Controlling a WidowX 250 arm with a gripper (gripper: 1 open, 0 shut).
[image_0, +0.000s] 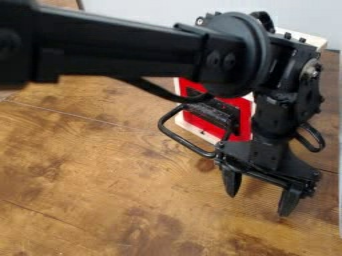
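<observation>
The black gripper hangs at the right of the camera view, fingers pointing down over the wooden tabletop, spread apart with nothing between them. Behind the wrist is a light box with a red front and a dark slotted part, largely hidden by the arm. The black arm crosses the top of the view from the left.
The wooden table is bare across the left and lower part of the view. A pale wall runs along the back. A thin line crosses the table at the left.
</observation>
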